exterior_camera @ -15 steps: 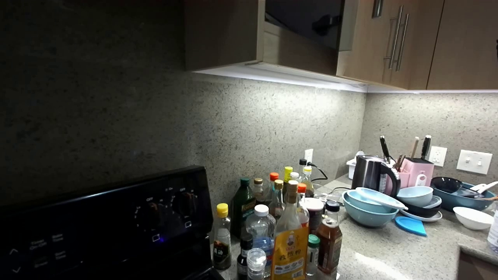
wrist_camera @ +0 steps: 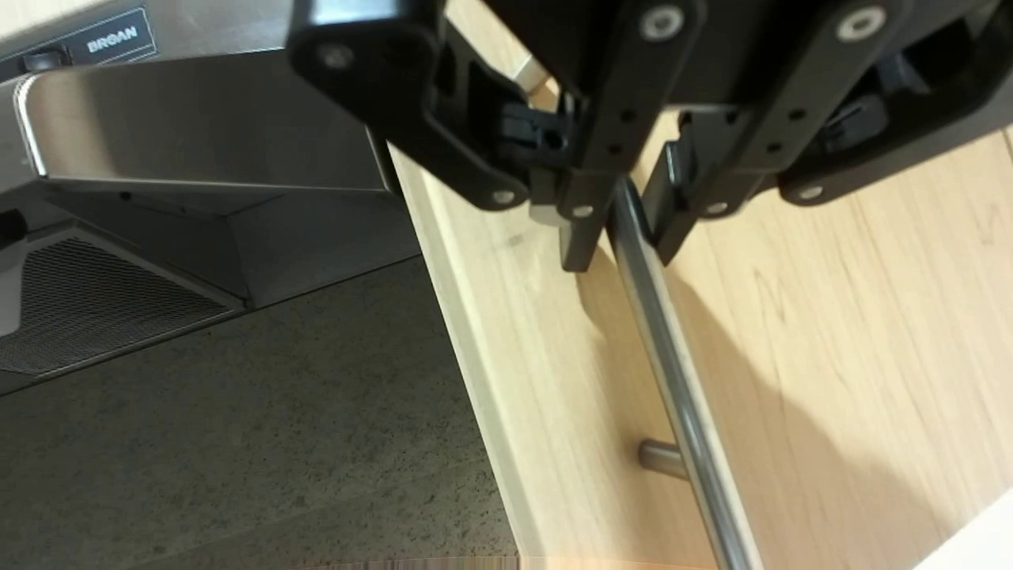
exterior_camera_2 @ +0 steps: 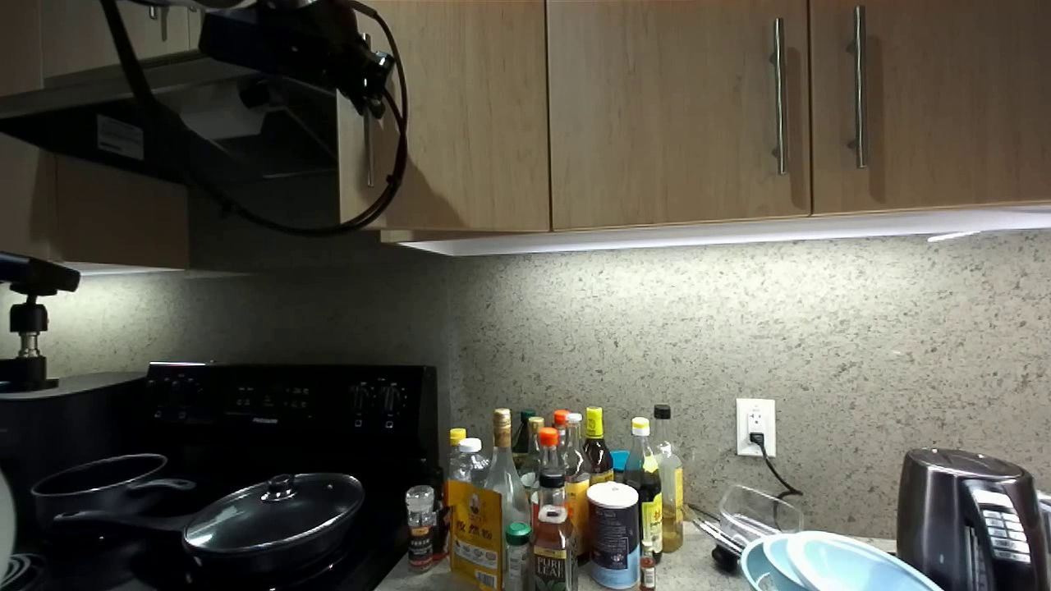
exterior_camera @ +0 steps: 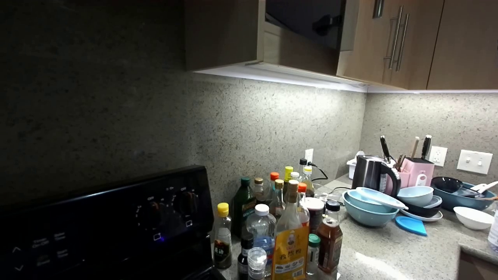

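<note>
In the wrist view, my gripper is shut on a round metal cabinet handle [wrist_camera: 679, 380], with one finger on each side of the bar. The handle stands off a pale wood door [wrist_camera: 798, 361] on a short post. Exterior view 2 has the gripper at upper left, a dark shape in front of the same door [exterior_camera_2: 463, 118]; its fingertips are hard to make out there. The door seems to stand away from its cabinet [exterior_camera: 224, 37], with a dark space beside it in exterior view 1. How wide it stands open I cannot tell.
A steel range hood [wrist_camera: 209, 123] is left of the door. Below are the black stove [exterior_camera_2: 286, 404] with a lidded pan [exterior_camera_2: 276, 522], and several bottles [exterior_camera: 291, 247] crowding the counter. The black cable [exterior_camera_2: 399, 148] loops beside the gripper.
Very little differs in exterior view 1. The door edge beside the dark space sits slightly farther right, and a small dark shape at the right border is gone. Bottles and bowls stay put.
</note>
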